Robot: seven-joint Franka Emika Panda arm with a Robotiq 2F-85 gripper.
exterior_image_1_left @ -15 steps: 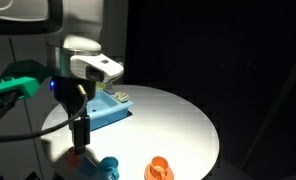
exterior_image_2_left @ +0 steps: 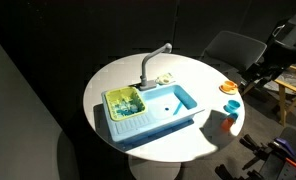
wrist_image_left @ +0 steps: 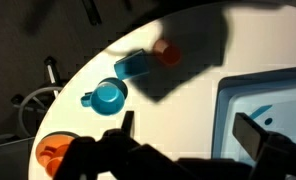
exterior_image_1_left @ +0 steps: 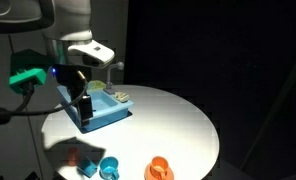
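My gripper is open above the white round table, with nothing between its fingers. In the wrist view a blue cup (wrist_image_left: 108,97) stands upright to its left. A second blue cup (wrist_image_left: 132,64) appears to lie on its side close by, near a small red-orange cup (wrist_image_left: 167,52). An orange cup (wrist_image_left: 55,162) sits at the lower left on an orange saucer (wrist_image_left: 44,146). A light-blue sink basin (wrist_image_left: 225,115) is on the right. In exterior view 1 the gripper (exterior_image_1_left: 85,112) hangs in front of the basin, higher than the cups.
A yellow-green rack (exterior_image_2_left: 125,103) stands in one side of the basin, with a grey faucet (exterior_image_2_left: 148,72) behind it. A small yellowish item (exterior_image_2_left: 165,78) lies near the faucet. Much of the white tabletop (exterior_image_1_left: 173,120) is clear. A chair (exterior_image_2_left: 235,52) stands beyond the table.
My gripper has risen away from the cups and moved back toward the basin. The cups and basin look unmoved.
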